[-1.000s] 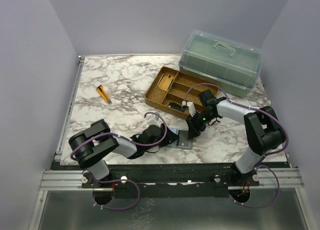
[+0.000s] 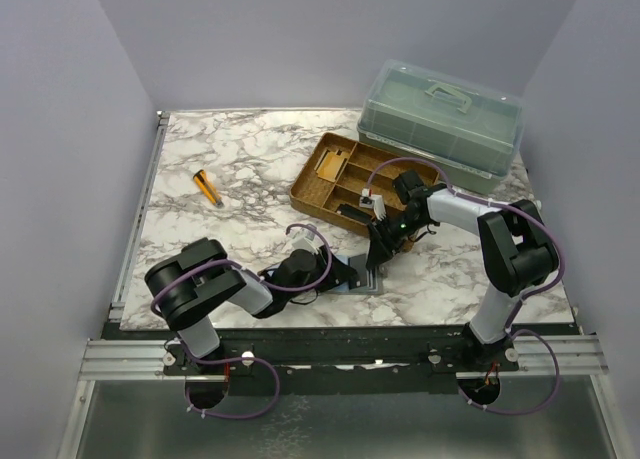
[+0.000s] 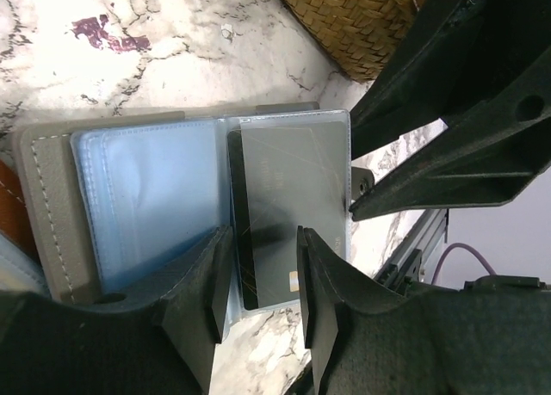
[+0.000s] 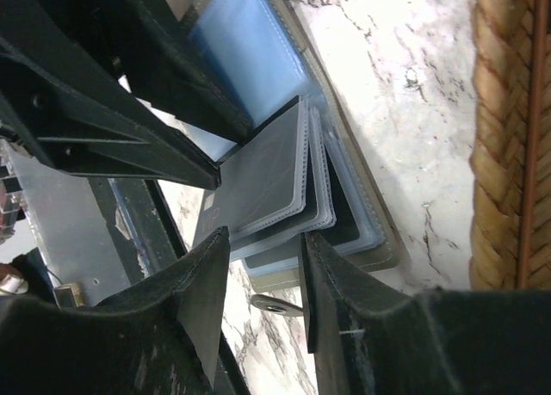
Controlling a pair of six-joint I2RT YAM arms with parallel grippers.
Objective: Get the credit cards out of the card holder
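Observation:
The card holder [image 3: 155,197] lies open near the front of the marble table, blue sleeves and grey border, with a dark grey card [image 3: 293,188] under a clear sleeve [image 4: 258,171]. My left gripper is over that card section, its fingers part open and apart. My right gripper is at the section's side, fingertips by the clear sleeves' edges, which look lifted and layered; whether anything is between its fingers is unclear.
A woven divided organiser [image 2: 315,184] lies just behind, with a clear green-lidded box [image 2: 445,109] beyond it. An orange cutter [image 2: 207,187] lies left. The back-left table is clear.
My right gripper and arm have shifted slightly left and back over the holder since a second ago. The left arm has shifted slightly at its base side.

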